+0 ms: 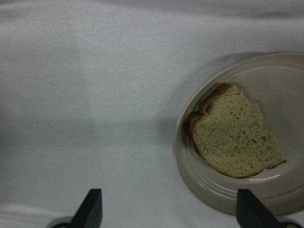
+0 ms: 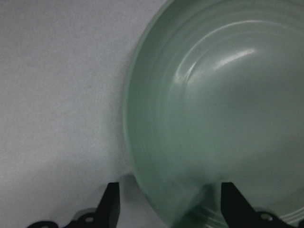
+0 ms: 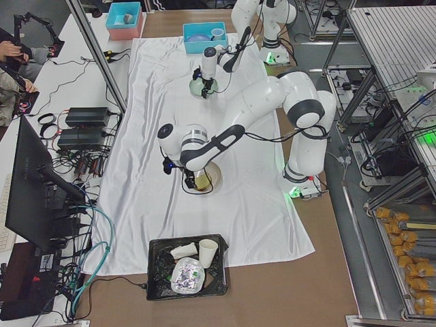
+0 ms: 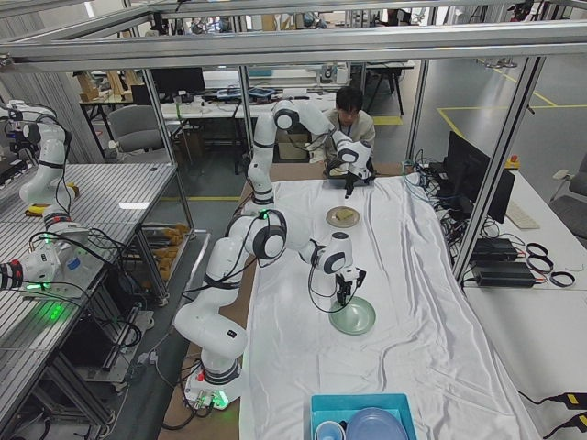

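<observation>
A beige plate [image 1: 209,190] holds a slice of bread [image 1: 237,137] with a brown crust. My left gripper is over the plate's near left side, open, with nothing between its fingers; in the camera left view its arm hides part of the plate. My right gripper stands open over the rim of a green plate [image 2: 228,109], one finger outside the rim and one above the plate's inside. The green plate is empty in the right wrist view.
A black tray [image 3: 157,272] with cups and a foil-wrapped item lies at one end of the white cloth. A blue bin [image 4: 399,408] with blue dishware stands at the other. The cloth around both plates is mostly clear.
</observation>
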